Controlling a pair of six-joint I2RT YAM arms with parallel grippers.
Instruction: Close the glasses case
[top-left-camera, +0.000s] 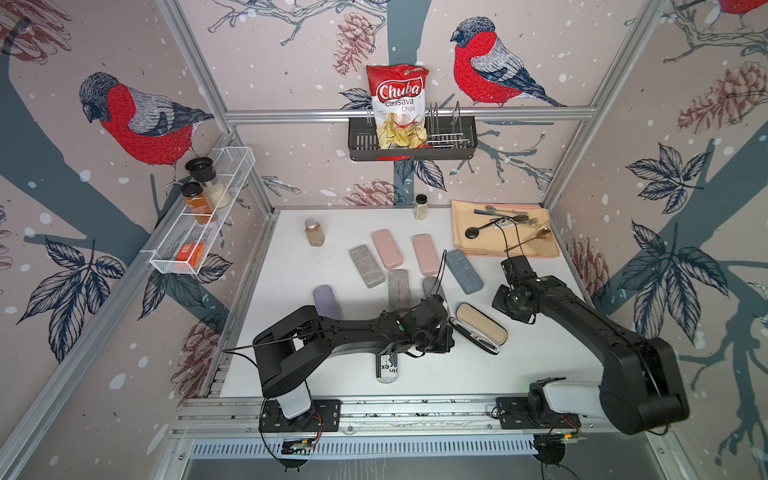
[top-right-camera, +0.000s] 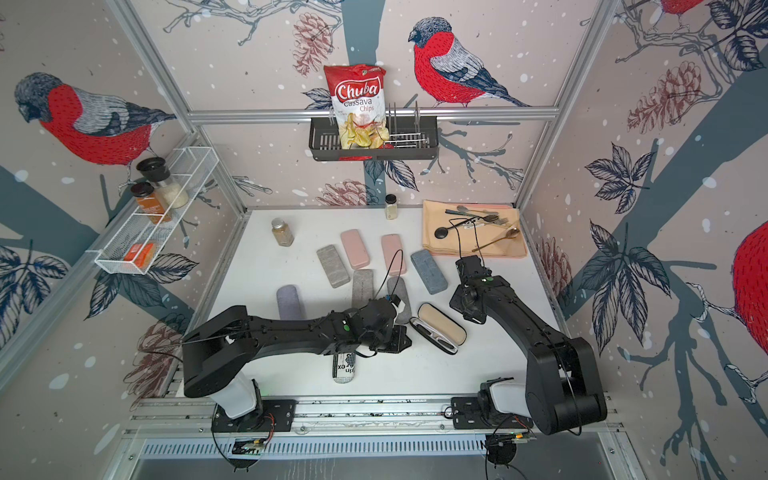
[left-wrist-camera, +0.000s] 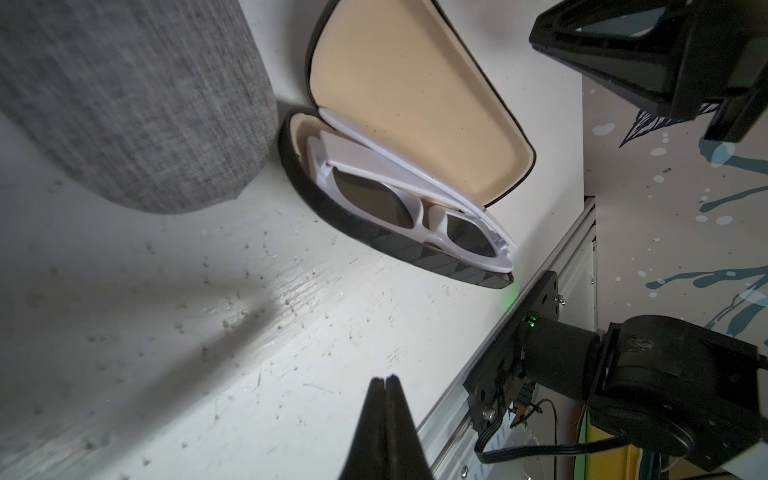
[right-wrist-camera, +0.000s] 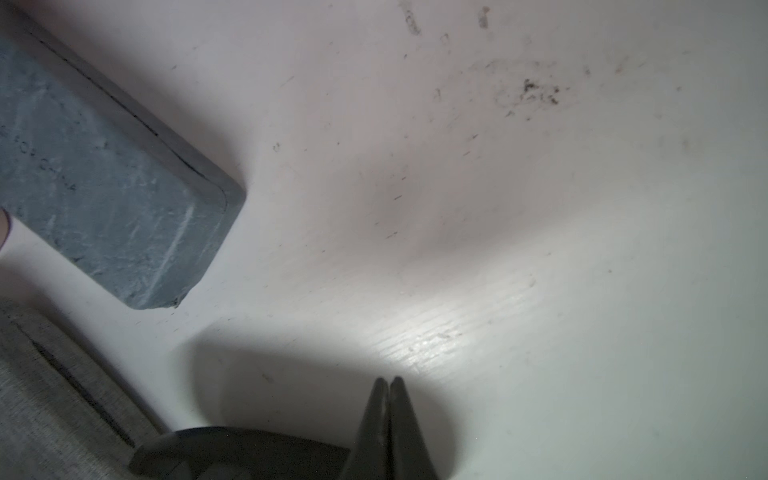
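Note:
The glasses case stands open on the table, its cream-lined lid (top-left-camera: 482, 323) laid back. White glasses (left-wrist-camera: 384, 200) with dark lenses lie folded in its black base (left-wrist-camera: 364, 229). My left gripper, shut with nothing showing between its fingers, is on the left side of the case and apart from it. On the other side is my right gripper, also shut and empty, low over bare table. Its wrist view catches the lid's dark outer edge (right-wrist-camera: 240, 448) at the bottom.
Several other cases lie behind, including a blue one (top-left-camera: 464, 271) and a grey one (left-wrist-camera: 144, 96) close by the open case. A case printed with lettering lies beneath the left arm. Cutlery rests on an orange cloth (top-left-camera: 512, 247) at the back right. The front right table is clear.

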